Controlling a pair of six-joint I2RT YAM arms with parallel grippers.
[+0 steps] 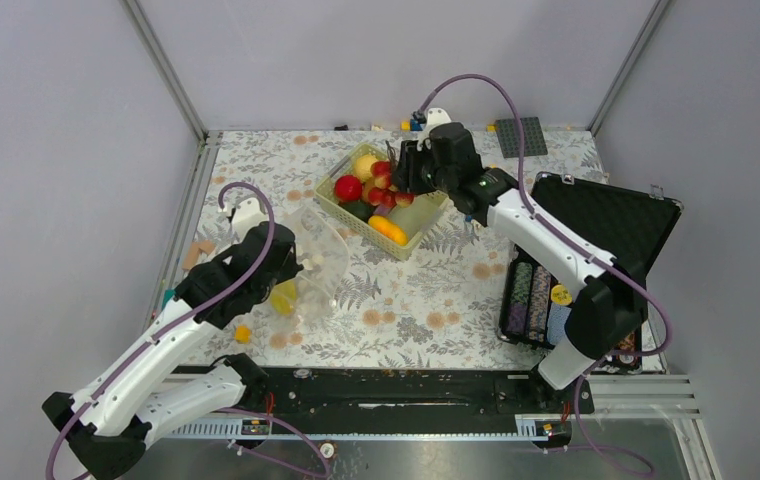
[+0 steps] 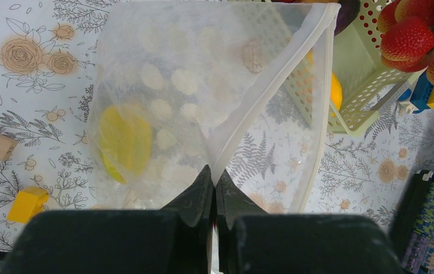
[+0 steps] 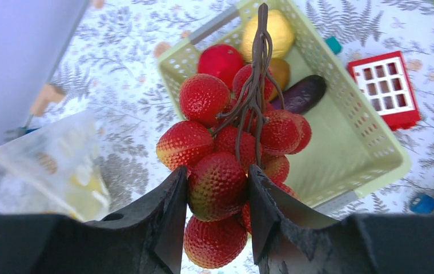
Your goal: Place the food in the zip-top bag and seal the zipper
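Note:
A clear zip bag (image 2: 169, 85) with a yellow item (image 2: 123, 142) inside lies left of the basket. My left gripper is shut on the bag's zipper edge. My right gripper holds a bunch of fake lychees (image 3: 203, 137) with brown stems, raised over the pale green basket (image 3: 352, 142). Below are a red tomato (image 1: 348, 187), an eggplant (image 3: 306, 94), a potato and yellow fruit (image 1: 364, 167).
An open black case (image 1: 596, 215) is at the right. A red grid toy (image 3: 383, 85) and small blocks lie beyond the basket. The front-middle table is clear.

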